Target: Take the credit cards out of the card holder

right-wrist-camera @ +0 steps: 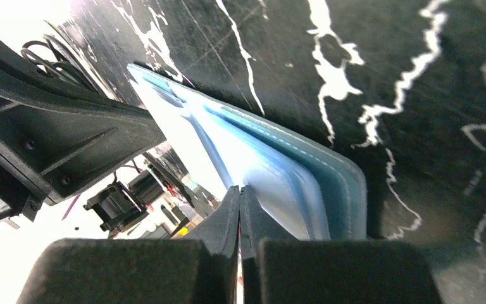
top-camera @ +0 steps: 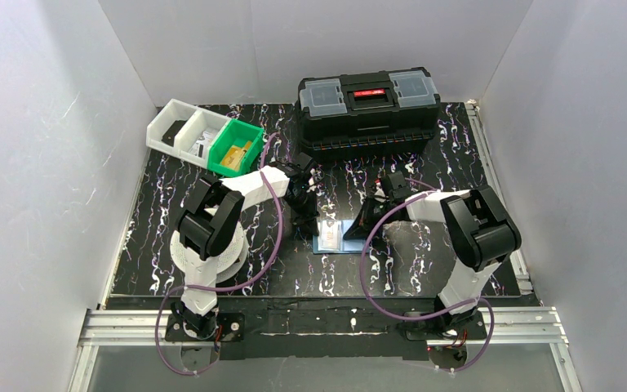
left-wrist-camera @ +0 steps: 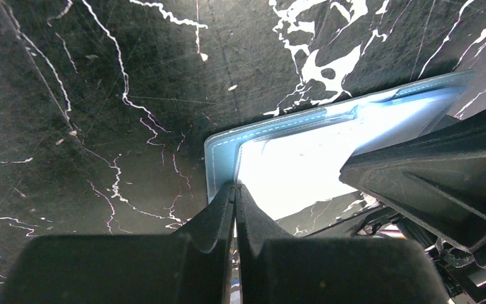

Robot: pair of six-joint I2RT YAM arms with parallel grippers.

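Observation:
A light blue card holder (top-camera: 326,248) with white inner sleeves (left-wrist-camera: 291,164) lies flat on the dark marble table between the two grippers. My left gripper is shut, its tips at the holder's near left edge, nothing visible between them. My right gripper is shut too, its tips over the sleeves on the holder's right part, nothing visible between them. The blue cover (right-wrist-camera: 342,177) shows along the edge in the right wrist view. I cannot tell whether cards are in the sleeves.
A black toolbox (top-camera: 367,122) stands at the back. White trays (top-camera: 171,131) and a green bin (top-camera: 237,147) are at the back left, a round white item (top-camera: 237,249) under the left arm. Free table lies around the holder, mostly toward the front and right.

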